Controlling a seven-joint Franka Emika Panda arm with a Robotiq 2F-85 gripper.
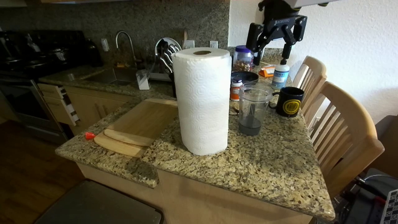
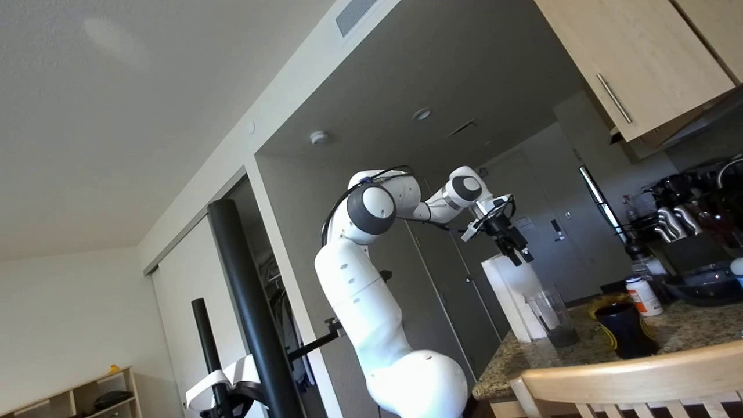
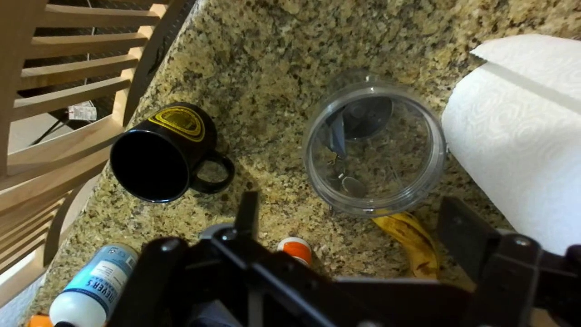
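Note:
My gripper [image 1: 271,56] hangs open above the counter, with nothing between its fingers. A clear plastic container [image 3: 376,204] with a dark grey bottom stands upright, below and ahead of the fingertips in the wrist view. To its left there is a black mug [image 3: 204,136] with a yellow emblem, its handle toward the container. A yellow, brown-spotted banana [image 3: 411,240] lies close to the container, partly hidden by my gripper. The white paper towel roll [image 1: 203,104] stands upright on the other side of the container. An orange and white bottle [image 1: 235,89] is farther back.
A blue-labelled soap bottle [image 1: 280,76], a black bowl [image 1: 246,77] and a purple-lidded jar [image 1: 243,58] occupy the far part of the counter. Wooden chairs [image 1: 347,119] line its right edge. Cutting boards [image 1: 143,119] lie on the lower left. The front right counter is clear.

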